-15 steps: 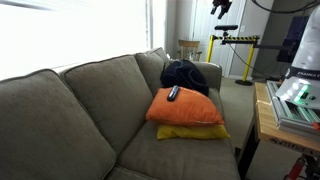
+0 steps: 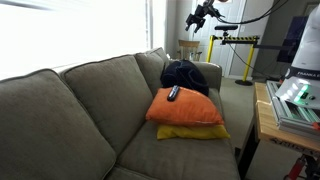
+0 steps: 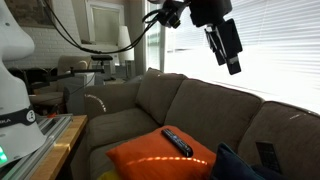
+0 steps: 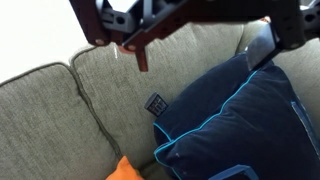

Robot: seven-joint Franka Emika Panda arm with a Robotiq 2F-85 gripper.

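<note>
My gripper (image 2: 195,26) hangs open in the air above the far end of the sofa, with nothing between its fingers. In the wrist view its two fingers (image 4: 141,58) stand wide apart over the sofa back and a dark blue cushion (image 4: 240,118) with light blue piping. On an orange cushion (image 2: 186,109) lies a black remote (image 3: 178,141), well below the gripper. A second small dark object (image 3: 268,156) rests against the sofa back beside the blue cushion; the wrist view shows a patterned face on this object (image 4: 156,104).
The grey sofa (image 2: 110,95) runs along the window wall. Beneath the orange cushion is a yellow cushion (image 2: 192,131). A wooden table (image 2: 262,125) bearing the robot's base stands across from the seat. The near seat is bare.
In exterior view 1 the gripper has moved left and down, coming in over the sofa's far end. The cushions and remote have not moved.
</note>
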